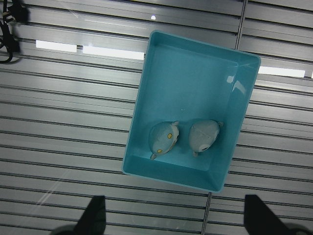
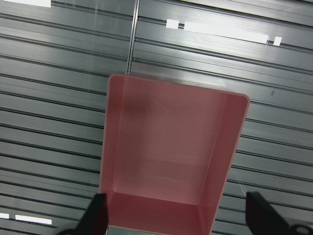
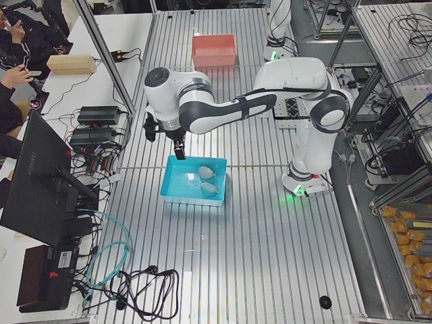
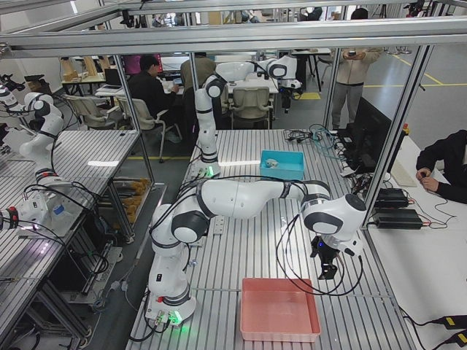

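Observation:
A turquoise bin holds two small pale plush toys, one with yellow spots and a greyer one, side by side in its lower half. My left gripper hangs above this bin, its fingers wide apart and nothing between them. A pink bin stands empty under my right gripper, which is also open and empty above it. In the camera left view the turquoise bin is in the middle of the slatted table and the pink bin at the far end.
The slatted table is largely clear around both bins. Cables lie at its near left corner. A monitor and black boxes stand along the left side, with metal frame posts beside the table.

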